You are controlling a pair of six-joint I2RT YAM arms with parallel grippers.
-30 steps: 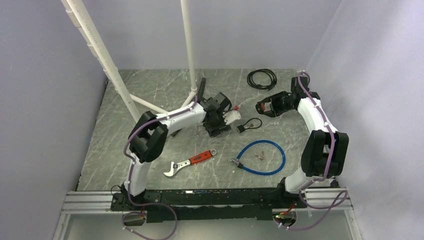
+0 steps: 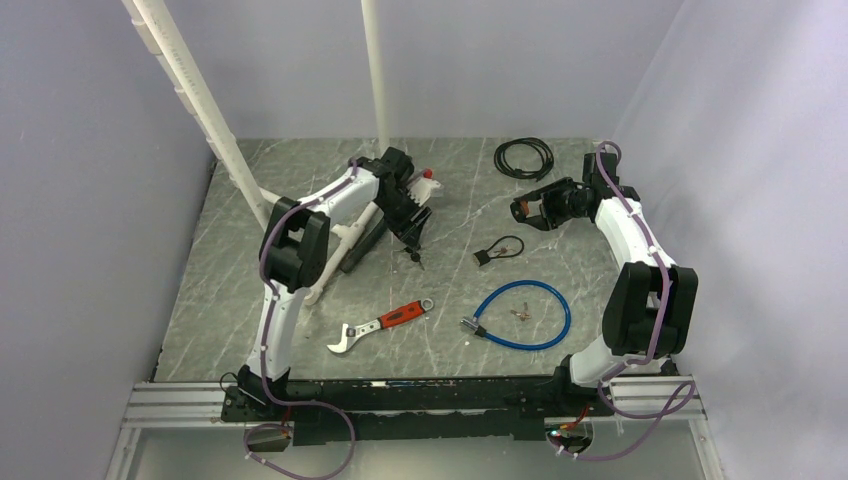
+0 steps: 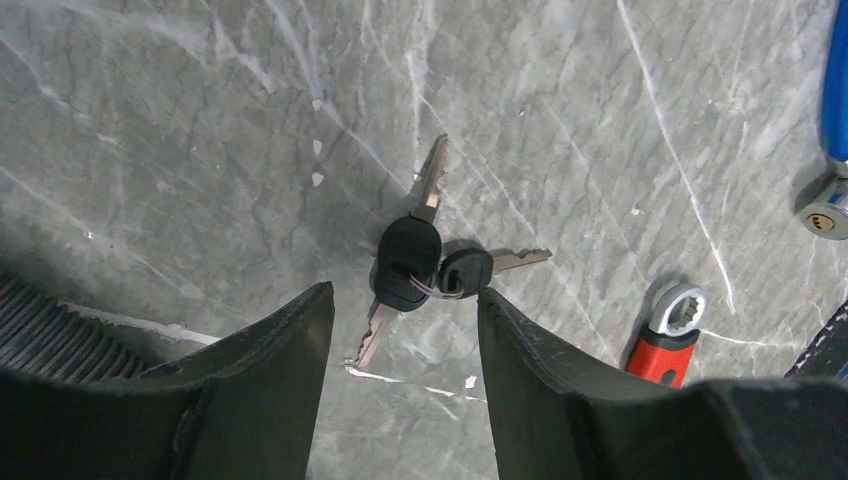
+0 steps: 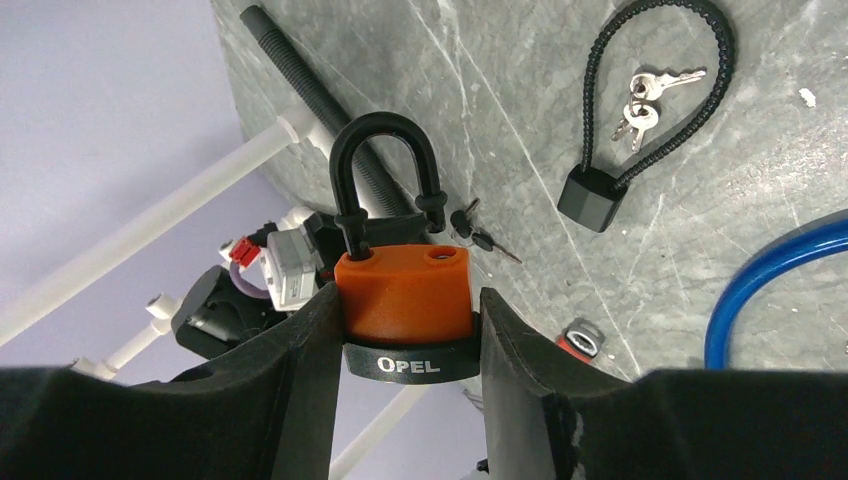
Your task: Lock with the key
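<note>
A ring of black-headed keys (image 3: 408,245) lies flat on the grey table, its blades pointing different ways. Above these keys hangs my left gripper, part open, with its fingertips on either side and nothing held between them. My right gripper is shut on an orange padlock (image 4: 405,290) with a black lower band marked OPEL. The padlock's black shackle (image 4: 385,125) points away from the fingers, and only one of its legs meets the body. In the top view this padlock (image 2: 520,209) is held over the right side of the table. Its keyhole does not show clearly.
Between the arms lies a black cable lock (image 2: 483,257) with small silver keys (image 4: 645,100) inside its loop. A blue cable lock (image 2: 565,310) and a red-handled wrench (image 2: 400,315) are nearer the front. White pipes (image 2: 335,265) stand beside the left arm; a black coil (image 2: 500,160) lies at the back.
My left gripper has swung back and left, uncovering the black-headed keys. The right arm and its padlock have stayed about where they were.
</note>
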